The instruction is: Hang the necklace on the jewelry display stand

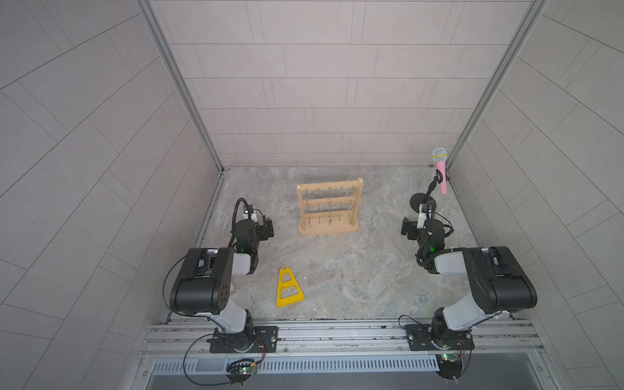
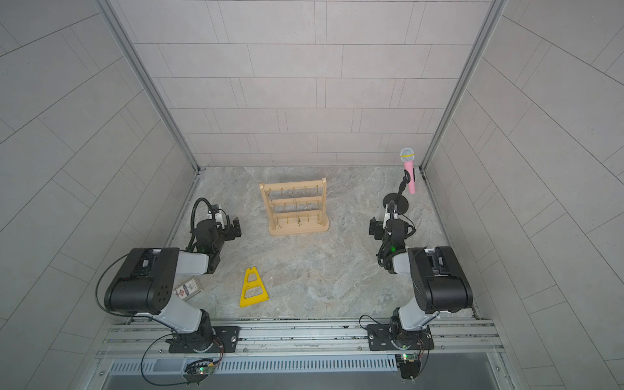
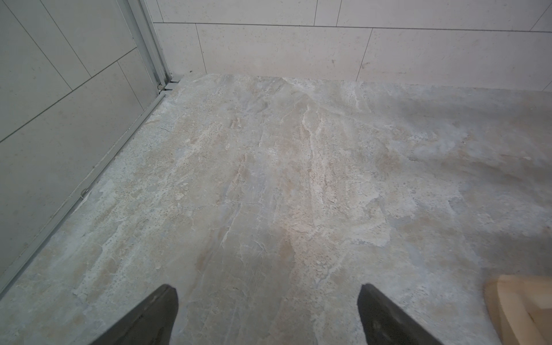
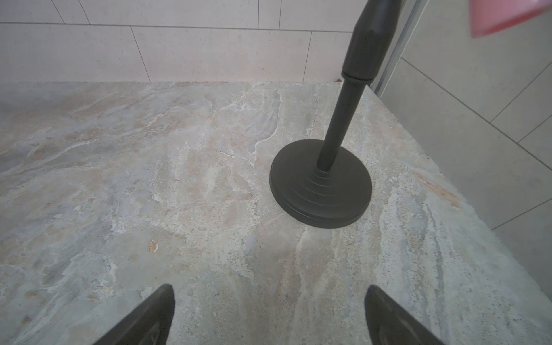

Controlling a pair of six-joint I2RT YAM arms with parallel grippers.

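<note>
The pale wooden display stand point(image 1: 329, 185) is upright in the middle of the table, with small hooks along its bars. A thin strand, seemingly the necklace point(image 1: 330, 221), runs down its middle to a small dark bit near the base; its fine detail is too small to make out. To the stand's left, my left gripper is open and empty, and the stand's base corner point(image 3: 526, 304) shows at the lower right of its wrist view. Well right of the stand, my right gripper is open too, bare tabletop between its fingers.
A pink toy microphone point(image 1: 441, 175) on a black round-based holder point(image 4: 322, 187) stands at the back right, just beyond my right gripper. A yellow triangular frame point(image 1: 288, 289) lies front left, and a small card point(image 2: 188, 288) lies by the left arm. The table's front middle is clear.
</note>
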